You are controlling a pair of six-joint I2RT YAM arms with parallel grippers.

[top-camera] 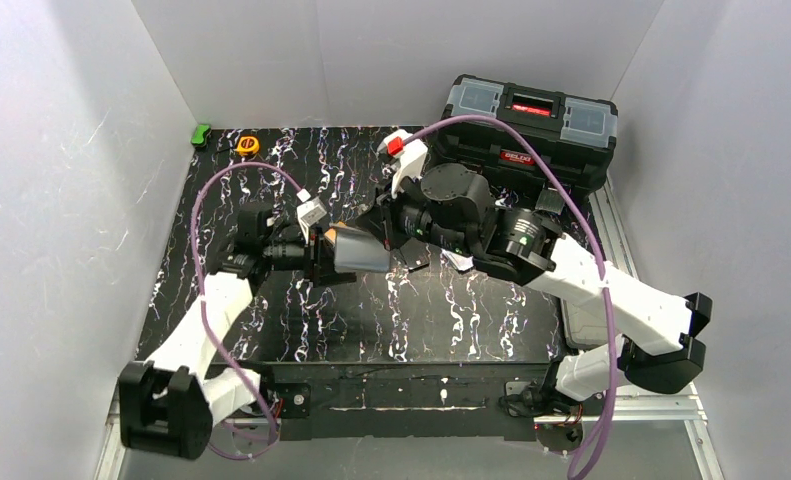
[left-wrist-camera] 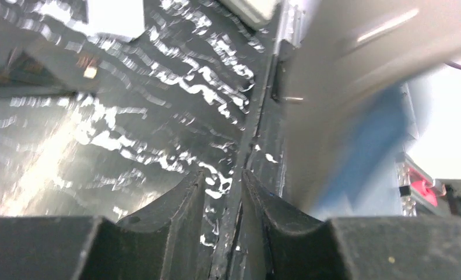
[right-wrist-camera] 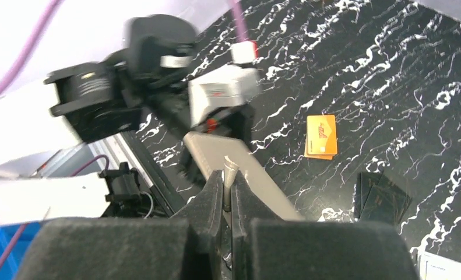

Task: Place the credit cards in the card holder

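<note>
My right gripper [top-camera: 391, 230] is shut on a pale, thin-edged card holder [top-camera: 361, 252], raised above the table at the centre; in the right wrist view its edge runs between the fingertips. In the left wrist view the holder [left-wrist-camera: 350, 105] looms blurred and close at the right. My left gripper, left of the holder, has its fingers a little apart with nothing visible between them. Orange cards [right-wrist-camera: 321, 134] lie on the marble table [right-wrist-camera: 286, 70], with dark cards [right-wrist-camera: 382, 198] and white cards [right-wrist-camera: 440, 268] beside them.
A black toolbox [top-camera: 526, 130] stands at the back right. A tape measure [top-camera: 248, 145] and a green object [top-camera: 200, 135] lie at the back left. Grey walls enclose the table; its front strip is fairly clear.
</note>
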